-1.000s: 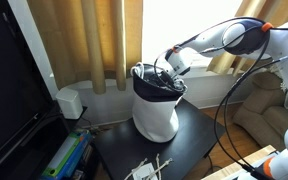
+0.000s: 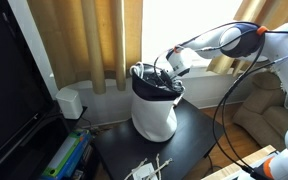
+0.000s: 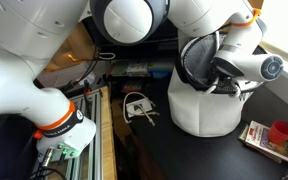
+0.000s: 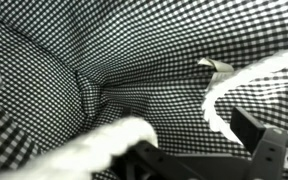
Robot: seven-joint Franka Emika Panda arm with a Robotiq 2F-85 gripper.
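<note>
A tall white bag [image 2: 154, 119] stands upright on the dark table, its mouth lined with black-and-white checked cloth. My gripper [image 2: 164, 80] is at the bag's mouth, pointing down into it. In the wrist view the checked lining [image 4: 134, 60] fills the background. My gripper shows at the lower edge, its dark fingers [image 4: 246, 128] spread apart, with lining and part of a white rope handle visible between them. One white rope handle [image 4: 254, 75] curves beside the right finger; another rope [image 4: 94, 148], blurred and close, crosses near the left one. A small pale tag shows on the lining, but nothing else can be made out inside the bag.
A red cup [image 3: 281, 132] stands on some books [image 3: 267, 142] to the bag's right in the second exterior view. A white cable [image 3: 137, 104] lies on the table [image 3: 174, 155]. The window wall is close behind the bag; at the front of the table lies the white cable with a small white card.
</note>
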